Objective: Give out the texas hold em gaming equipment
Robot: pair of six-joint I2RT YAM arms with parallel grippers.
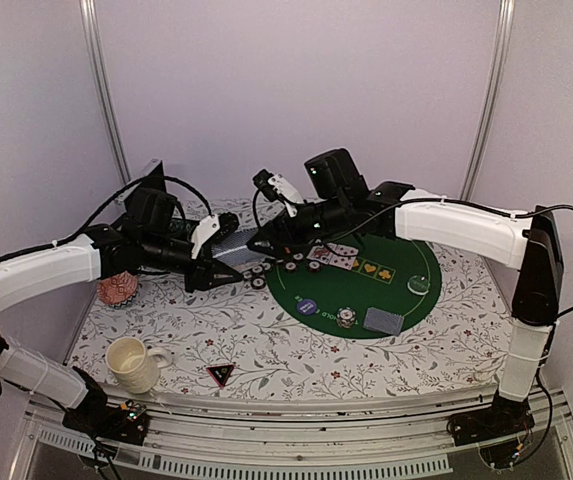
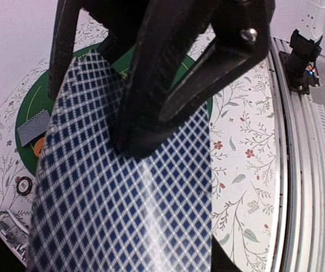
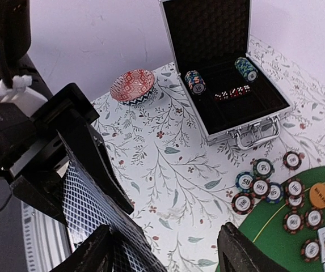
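Observation:
My left gripper [image 1: 211,265] is shut on a deck of checked blue-and-white cards [image 2: 122,204], held in the air left of the green poker mat [image 1: 356,290]. My right gripper [image 1: 261,235] is at the deck's right end; in the right wrist view its two fingers stand apart at the bottom, the left one over the deck, so it looks part open. Whether it grips a card cannot be seen. Card stacks [image 1: 383,320] and chips [image 1: 346,316] lie on the mat, with more chips [image 3: 243,202] beside it.
An open chip case [image 3: 236,107] stands at the back left with a red bowl [image 3: 133,85] beside it. A white mug [image 1: 132,365] and a triangular marker [image 1: 221,373] sit at the front left. The front middle of the table is clear.

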